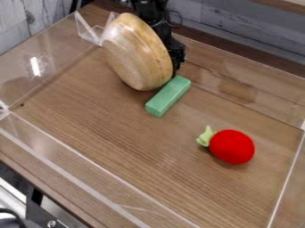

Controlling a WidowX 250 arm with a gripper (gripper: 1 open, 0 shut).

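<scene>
A large tan, bowl-like object (pixel 134 53) fills the upper left of the camera view, tilted, its face toward the camera. Behind it the black gripper (pixel 167 49) is mostly hidden; whether it holds the object cannot be seen. A green block (pixel 168 96) lies on the wooden table just right of the object's lower end. A red tomato-like thing (pixel 233 146) with a pale green top lies at the right.
The wooden table (pixel 107 160) is clear across the front and lower left. A wall runs along the back right. Some clear plastic sits at the upper left, behind the tan object.
</scene>
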